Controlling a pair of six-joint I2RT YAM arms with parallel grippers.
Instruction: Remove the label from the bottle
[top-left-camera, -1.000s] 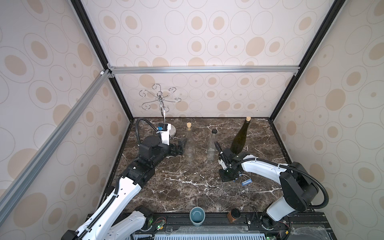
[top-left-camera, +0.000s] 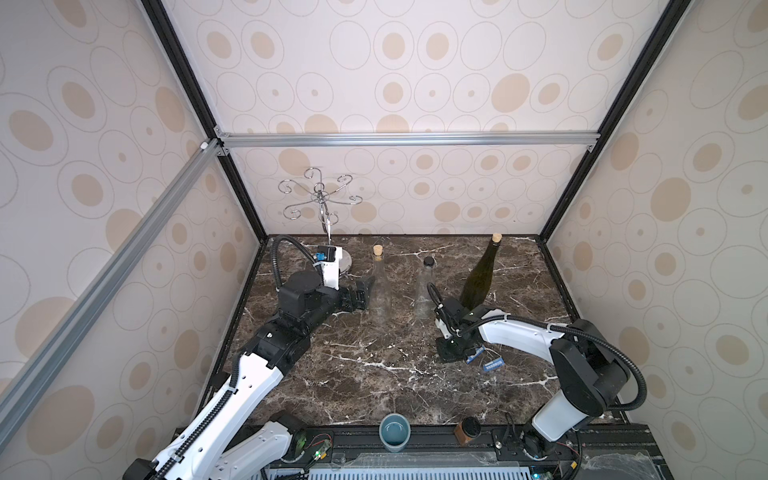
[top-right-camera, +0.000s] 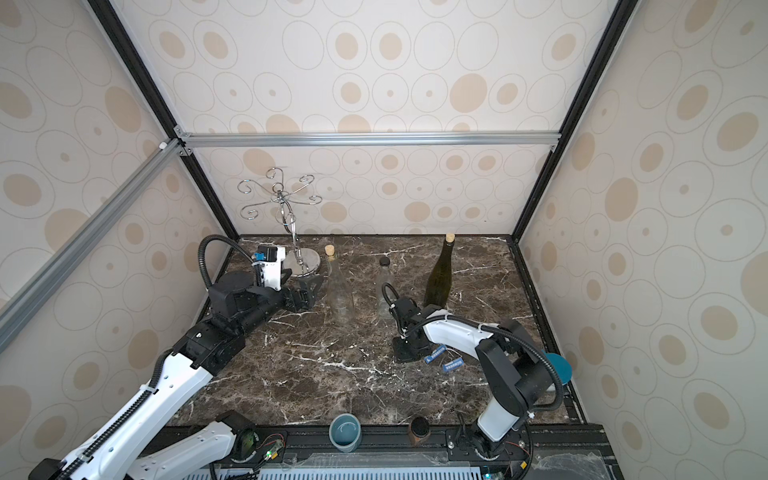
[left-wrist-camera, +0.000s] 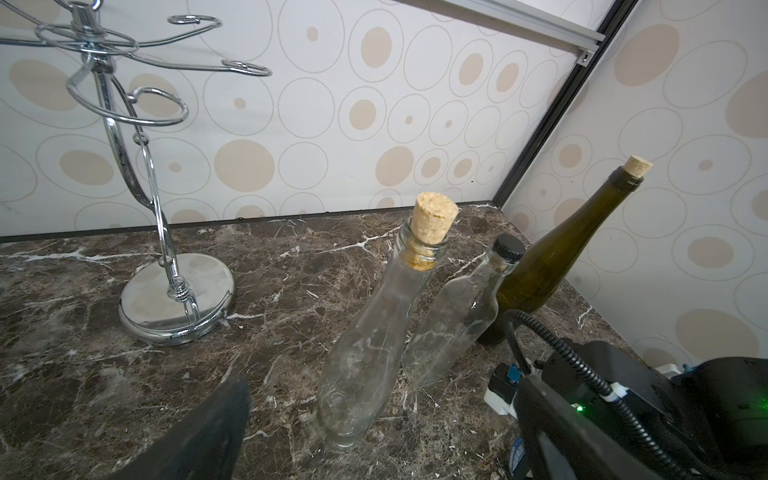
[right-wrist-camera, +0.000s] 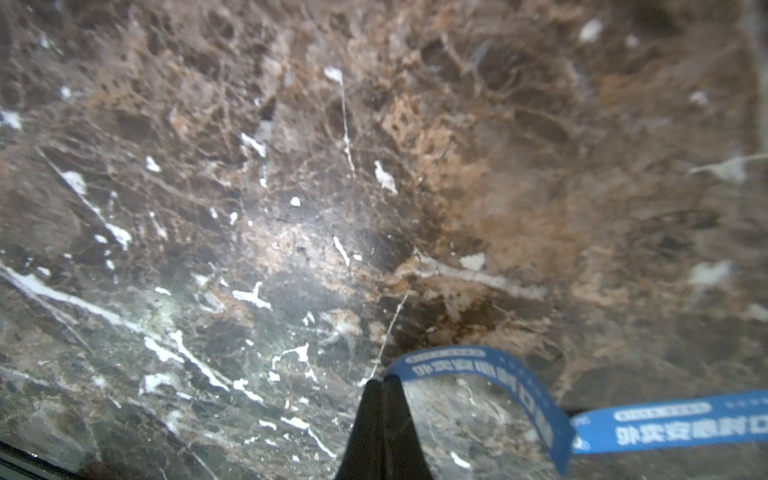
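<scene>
Two blue strips with white lettering are by my right gripper. The nearer label strip (right-wrist-camera: 472, 364) curves, and its end meets the fingertips; whether it is pinched there cannot be told. The other label strip (right-wrist-camera: 680, 425) extends off the right edge. The right fingers are shut and point down at the tabletop. My left gripper (top-left-camera: 361, 296) hangs open at the left, its blurred fingers (left-wrist-camera: 208, 428) wide apart. Beyond them stand a clear corked bottle (left-wrist-camera: 368, 352), a clear black-capped bottle (left-wrist-camera: 457, 320) and a green corked bottle (left-wrist-camera: 552, 252). No label shows on their visible sides.
A chrome stand (left-wrist-camera: 180, 296) occupies the back left. Along the front edge are a blue cup (top-left-camera: 394, 432) and a small dark-topped jar (top-left-camera: 467, 430). The marble tabletop (top-left-camera: 360, 376) is clear in the front middle. Walls close in the back and sides.
My right forearm and elbow have shifted slightly left, while its gripper stays low at nearly the same spot. More of the nearer blue strip now shows beside it. The left arm is still.
</scene>
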